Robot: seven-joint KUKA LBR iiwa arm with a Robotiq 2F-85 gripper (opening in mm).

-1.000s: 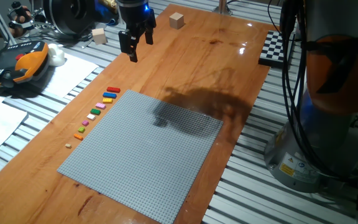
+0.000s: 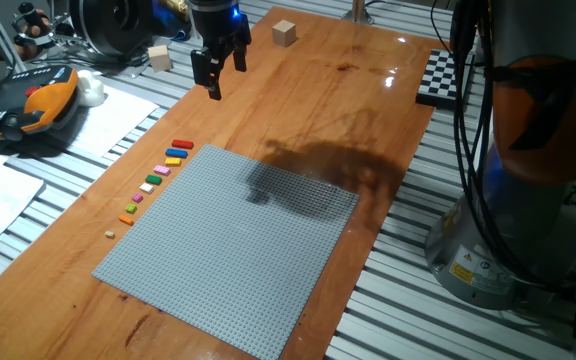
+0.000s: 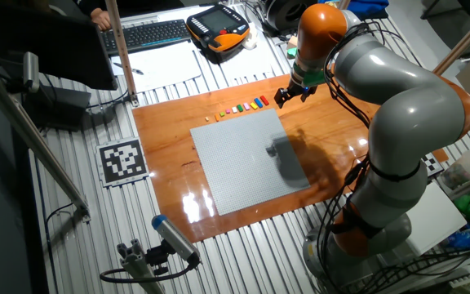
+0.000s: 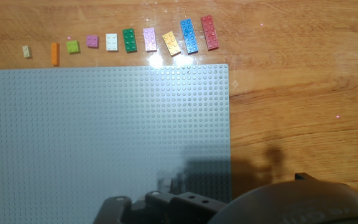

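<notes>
My gripper [image 2: 227, 80] hangs open in the air past the red-brick end of the row, with nothing between its fingers. Below it, a row of small bricks lies along one edge of the bare grey baseplate [image 4: 104, 124]. From one end run a red brick [image 4: 209, 32], a blue brick [image 4: 189, 36], a yellow-orange brick [image 4: 171, 43], a light pink brick [image 4: 150, 39], a green brick [image 4: 129, 40] and a white brick [image 4: 111, 42]. Then come a purple brick [image 4: 92, 41], a lime brick [image 4: 73, 46], an orange brick [image 4: 55, 54] and a tan brick [image 4: 26, 51].
Two wooden blocks show in exterior view 1: one block [image 2: 284, 34] on the table, the other [image 2: 159, 58] near its left edge. A checkered board [image 2: 442, 76] lies by the right edge. An orange-black teach pendant [image 3: 217, 29] rests behind the table. Much of the wood is clear.
</notes>
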